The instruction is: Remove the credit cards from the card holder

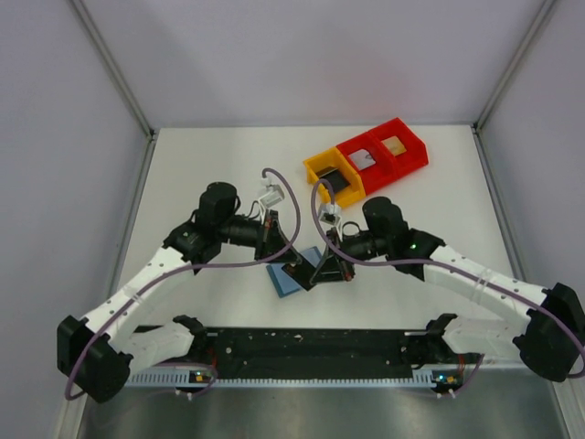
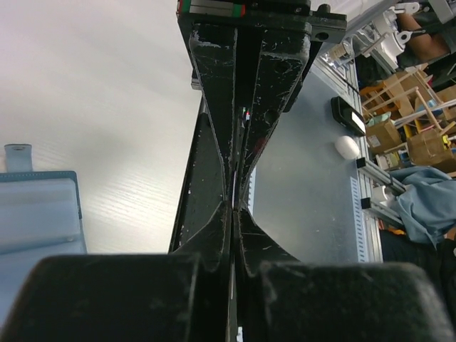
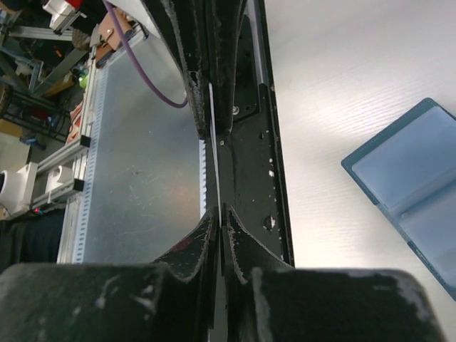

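Observation:
A black card [image 1: 299, 273] is held up between my two grippers, over the table. My left gripper [image 1: 285, 259] is shut on its left end. At the card's other side is my right gripper [image 1: 322, 269], its fingertips close around the edge; whether they grip it is hard to tell. Seen from the right wrist, the card [image 3: 215, 153] is a thin edge-on line running from my left gripper's fingers to my right gripper's. Beneath, the open blue card holder [image 1: 283, 282] lies on the table, partly covered by the arms. Its pocket side also shows in the left wrist view [image 2: 39, 210].
At the back right stand a yellow bin [image 1: 313, 167] with a dark card in it and a two-part red bin [image 1: 413, 144] with light-coloured cards. White table [image 1: 210, 151] is free at the back left and far right.

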